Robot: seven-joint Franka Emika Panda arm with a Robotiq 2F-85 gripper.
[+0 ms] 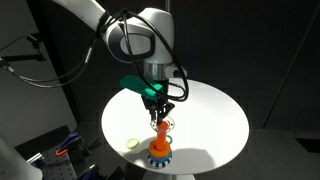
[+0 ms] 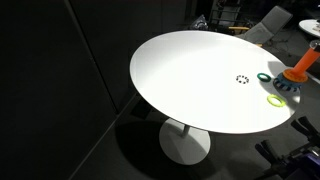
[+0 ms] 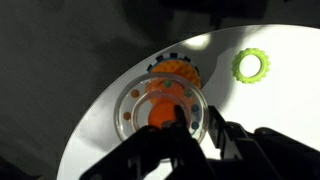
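Observation:
My gripper is shut on the rim of a clear ring (image 3: 122, 108) with coloured beads inside it. In the wrist view, the orange post (image 3: 162, 113) shows through the ring's opening. Exterior view 1 has the held ring (image 1: 168, 124) at the top of the post (image 1: 159, 145); whether it is around the tip or just above it, I cannot tell. Below, the post stands upright on a blue-and-white scalloped base (image 1: 159, 160). The gripper and held ring cannot be made out for certain in exterior view 2.
On the white round table (image 2: 190, 60) lie a yellow-green ring (image 2: 276, 101) and a teal ring (image 2: 264, 77). A small beaded ring (image 2: 242, 79) also shows there in exterior view 2. The post stands near the table's edge, and much of the tabletop is clear.

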